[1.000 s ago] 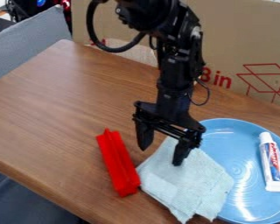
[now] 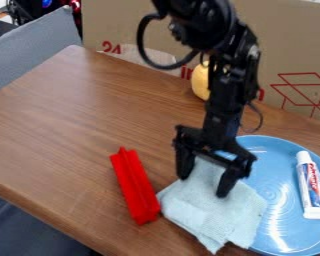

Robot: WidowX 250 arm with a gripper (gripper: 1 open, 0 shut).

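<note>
My black gripper (image 2: 206, 170) reaches down from the top onto a pale folded cloth (image 2: 216, 210), its two fingers apart and low at the cloth's upper part; whether anything is between them is hard to tell. The cloth lies at the front, overlapping the left side of a blue plate (image 2: 287, 235). A toothpaste tube (image 2: 312, 182) rests on the plate's right part. A red elongated object (image 2: 135, 185) lies left of the cloth, apart from the gripper.
The wooden table (image 2: 69, 120) is clear on the left. A yellow object (image 2: 200, 83), partly hidden by the arm, stands at the back before a cardboard box (image 2: 290, 50). A grey surface (image 2: 23, 55) is beyond the left edge.
The arm has shifted to the right, and the gripper now sits on the upper part of the cloth with its fingers farther right.
</note>
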